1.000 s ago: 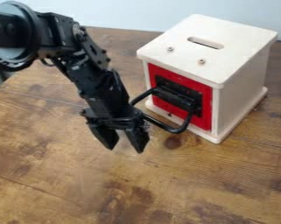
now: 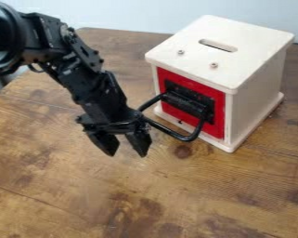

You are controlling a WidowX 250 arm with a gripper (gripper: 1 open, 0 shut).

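Observation:
A pale wooden box (image 2: 249, 79) with a slot on top stands at the right, its red front panel (image 2: 170, 73) carrying a black mechanism and a bent black bar handle (image 2: 188, 137) that sticks out toward the left. My black gripper (image 2: 123, 145) points downward just left of the handle, its two fingers apart, with nothing visible between them. Whether the gripper touches the handle behind it is unclear.
A wooden table (image 2: 138, 200) fills the scene, clear in the foreground and to the left. A white wall runs along the back.
The arm and gripper have shifted slightly, the gripper a little leftward and upward compared with a second ago. The box stays where it was.

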